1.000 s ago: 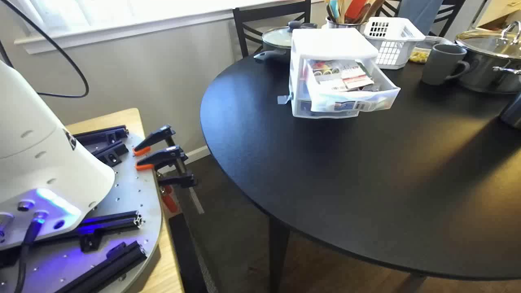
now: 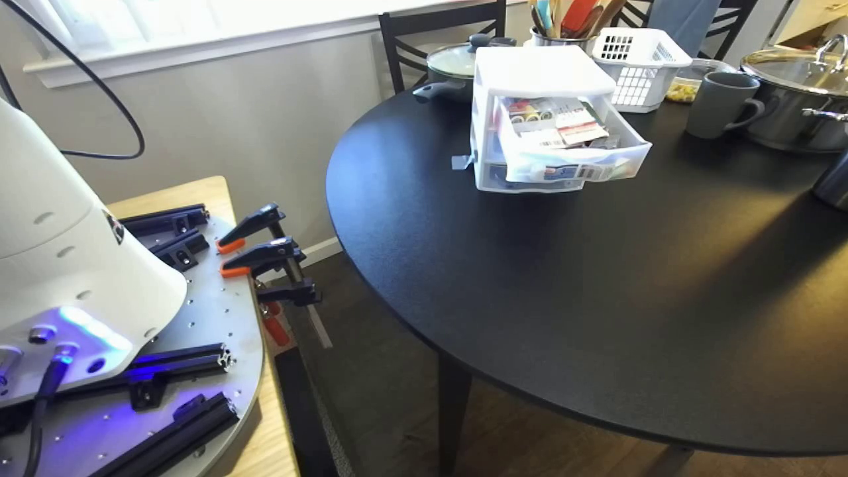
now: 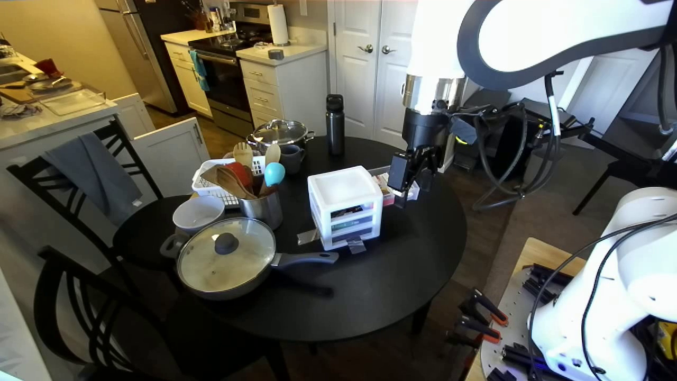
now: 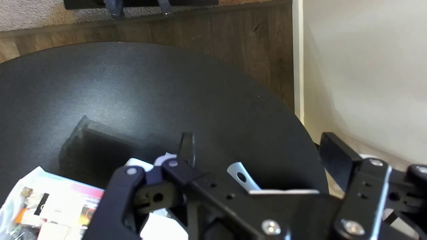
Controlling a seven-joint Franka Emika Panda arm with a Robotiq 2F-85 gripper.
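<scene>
A white plastic drawer unit (image 2: 544, 70) stands on the round black table (image 2: 604, 310), with one clear drawer (image 2: 576, 171) pulled out. Packets and small papers fill that drawer, which shows at the lower left of the wrist view. Fingers spread wide apart, my gripper is open, and I see nothing held between them. In exterior view 2 the gripper (image 3: 409, 181) hangs pointing down by the pulled-out drawer; whether it touches the drawer cannot be told. Exterior view 1 does not show the gripper.
A lidded pan (image 3: 225, 257) has its handle reaching toward the drawer unit. Behind stand a utensil pot (image 3: 263, 209), a white basket (image 2: 636, 67), a grey mug (image 2: 715, 103), a steel pot (image 2: 795, 99) and a dark bottle (image 3: 335, 124). Much of the table in front is clear.
</scene>
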